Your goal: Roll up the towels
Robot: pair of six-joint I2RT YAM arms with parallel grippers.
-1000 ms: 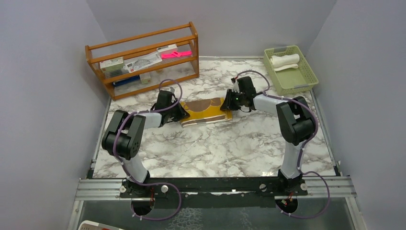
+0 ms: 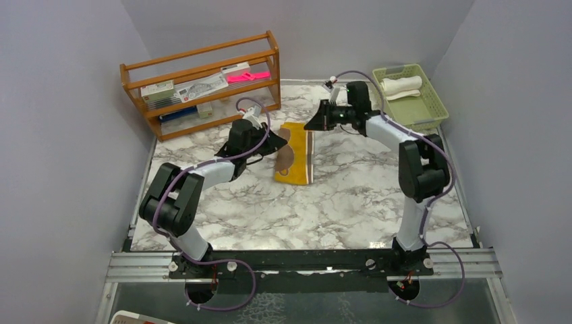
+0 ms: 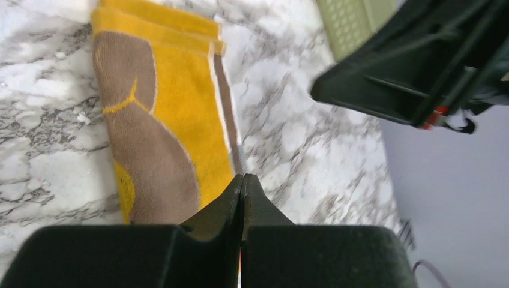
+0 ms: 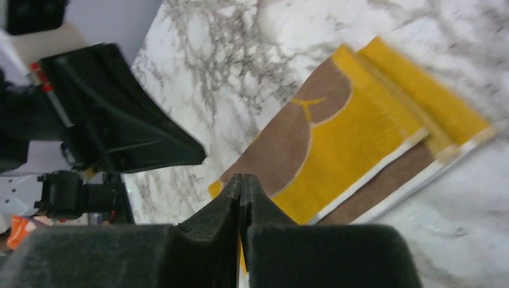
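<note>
A yellow towel with brown patches [image 2: 297, 162] lies folded into a narrow strip in the middle of the table, its long side running from back to front. Its far end shows layered, slightly offset folds in both wrist views. My left gripper [image 2: 283, 140] is over the towel's left side, fingers shut; the left wrist view shows the towel [image 3: 180, 114] beyond the tips and nothing clearly between them. Near the towel's far right corner hovers my right gripper [image 2: 307, 127], also shut. In the right wrist view the towel [image 4: 360, 138] lies beyond its joined tips.
At the back right stands a green basket [image 2: 438, 108] with a rolled white towel [image 2: 402, 85] inside. A wooden rack [image 2: 273, 67] holding boxes and a pink item fills the back left. The front of the marble table [image 2: 303, 219] is clear.
The towel has turned from lying sideways to lying lengthwise, back to front. My left gripper moved right and back; my right gripper moved left and back, away from the towel's former right end.
</note>
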